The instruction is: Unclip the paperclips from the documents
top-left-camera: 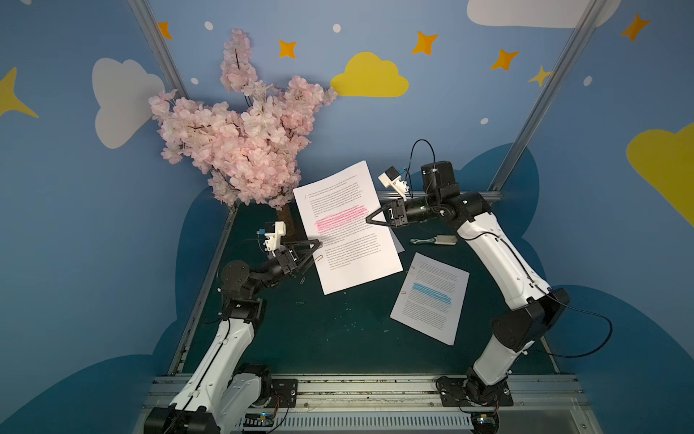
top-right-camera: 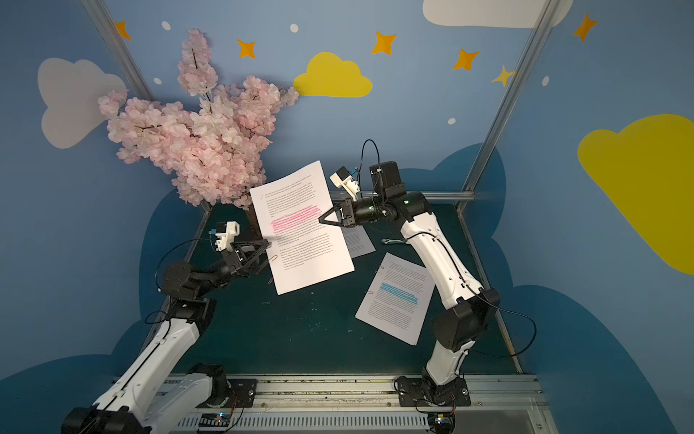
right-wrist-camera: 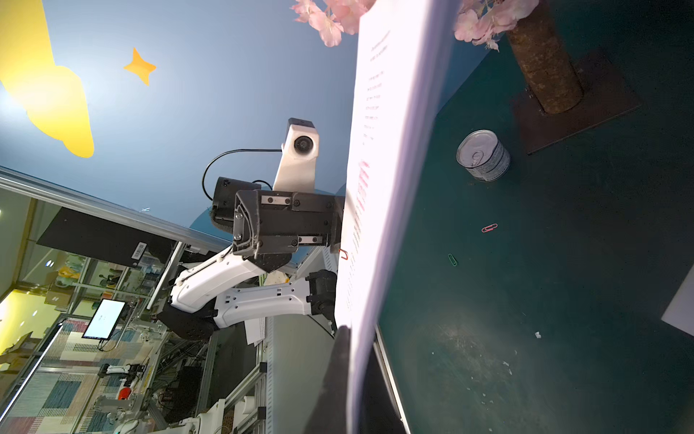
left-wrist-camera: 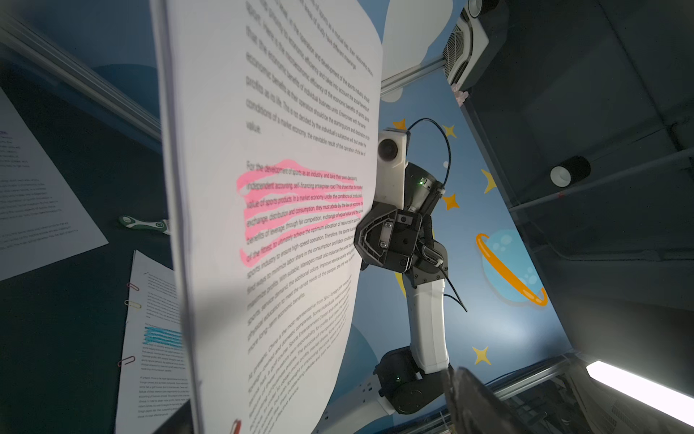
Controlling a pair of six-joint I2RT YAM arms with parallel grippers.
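A document (top-left-camera: 350, 253) with pink highlighting is held up above the table, nearly flat. On its right edge my right gripper (top-left-camera: 368, 219) is shut, pinching the paper. My left gripper (top-left-camera: 318, 244) is at the left edge, its fingers (left-wrist-camera: 477, 405) parted on either side of the sheets in the left wrist view. A red paperclip (top-left-camera: 318, 258) sits on that edge just below the left fingertips, and shows at the bottom of the left wrist view. The blue-highlighted document (top-left-camera: 430, 318) lies on the table with several clips (left-wrist-camera: 133, 303) along its edge.
A loose red clip (right-wrist-camera: 489, 228) and a green clip (right-wrist-camera: 453, 259) lie on the table. Near them stand a tin can (right-wrist-camera: 483, 155) and the blossom tree (top-left-camera: 245, 144). Another document (top-right-camera: 358, 241) and a green-handled tool (top-left-camera: 433, 240) are at the back. The front left of the table is clear but for a few white specks.
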